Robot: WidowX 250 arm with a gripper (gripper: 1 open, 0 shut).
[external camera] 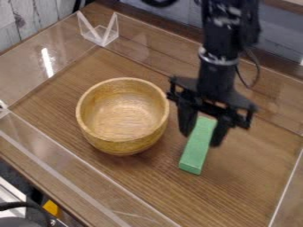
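Observation:
My gripper [214,118] is a dark, two-fingered shape reaching down from the top right of the camera view, its fingers spread open over a green oblong block [196,153] that lies on the wooden table. The upper part of the block is partly hidden beneath it; whether the fingers touch it is unclear.
A round tan bowl [122,127] sits left of the gripper. A clear angular object [97,33] stands at the back left. Bare table [130,191] surrounds the block at the front and right. A dark object lies at the lower left edge.

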